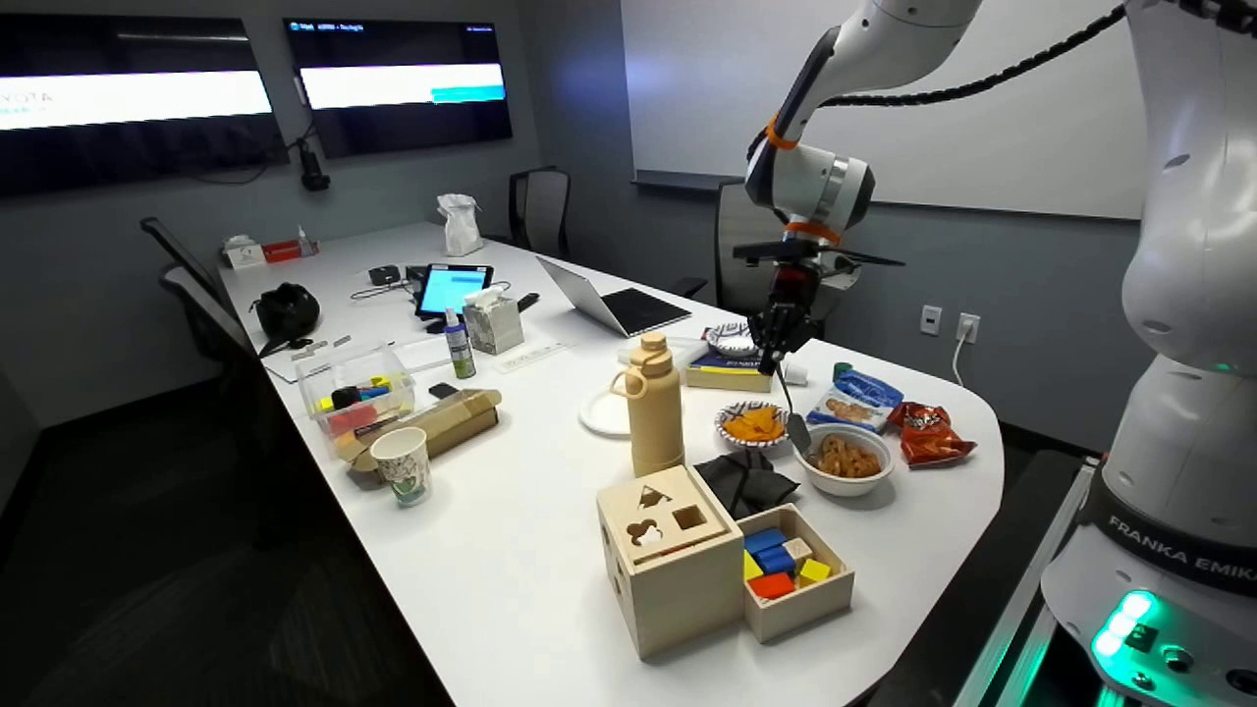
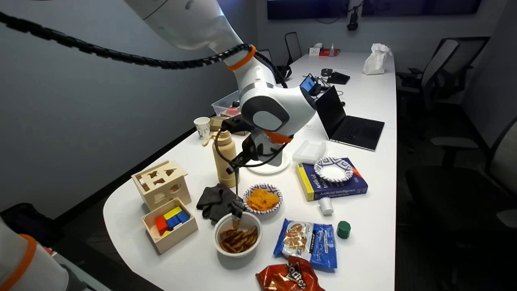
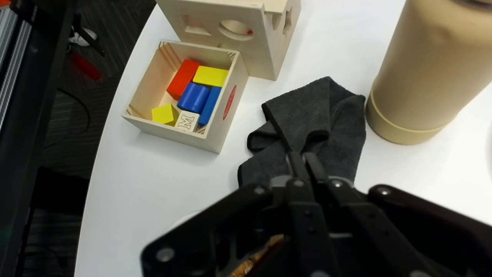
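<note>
My gripper (image 1: 772,363) is shut on a dark, long-handled utensil (image 1: 797,432) that points down from its fingers. The utensil's flat head, seen too as a dark spatula (image 2: 237,207) in the second exterior view, reaches into the far side of a white bowl (image 1: 842,484). Brown snack pieces (image 2: 238,240) fill the bowl's bottom; whether the tip touches them is unclear. In the wrist view the two fingers (image 3: 297,167) lie close together, and the arm's hardware hides the utensil and most of the bowl.
A patterned bowl of orange chips (image 2: 263,199) and a dark cloth (image 3: 300,120) lie close to the white bowl. Near them stand a tan bottle (image 1: 655,412), a box of blocks (image 2: 169,225), a blue snack bag (image 2: 307,242) and a red bag (image 2: 289,276).
</note>
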